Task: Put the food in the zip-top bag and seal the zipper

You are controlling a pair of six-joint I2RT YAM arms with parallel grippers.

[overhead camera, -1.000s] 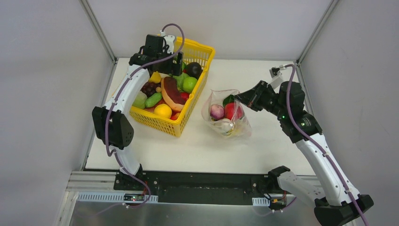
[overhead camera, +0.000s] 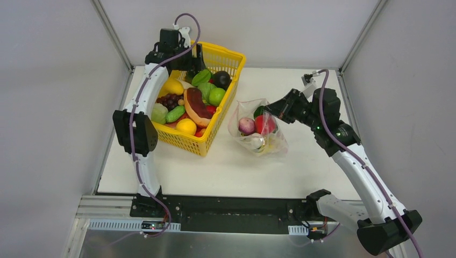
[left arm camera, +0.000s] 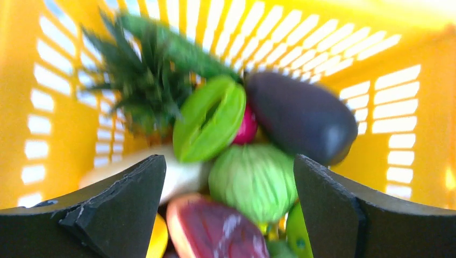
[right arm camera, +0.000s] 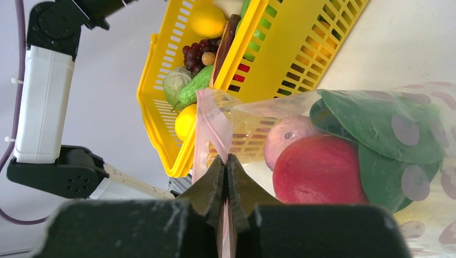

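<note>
Over the back of the yellow basket is my left gripper; its fingers are spread with nothing between them. Below it in the left wrist view lie an open green pod, a cabbage, an eggplant and a red-brown sweet potato. My right gripper is shut on the rim of the clear zip bag, pinching its pinkish edge. Inside the bag show a purple onion, a red food, green leaves and something white.
Grapes, a lemon and other foods fill the basket's front part. White table is clear in front of the bag and between it and the basket.
My left gripper went toward the far left corner of the basket. The right arm and bag shifted slightly left.
</note>
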